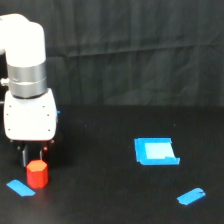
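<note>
In the camera view a red block (37,175) stands on the dark table at the lower left, beside a strip of blue tape. Right by its top is my gripper (35,155), pointing down from the white and grey arm. Its dark fingers look a little apart, but they are small and dim. Whether they touch the block or stand behind it, I cannot tell. The block appears to rest on the table.
Blue tape frames a white square (159,151) right of centre. One blue tape strip (20,187) lies left of the block, another tape strip (190,196) at the lower right. The dark table between is clear.
</note>
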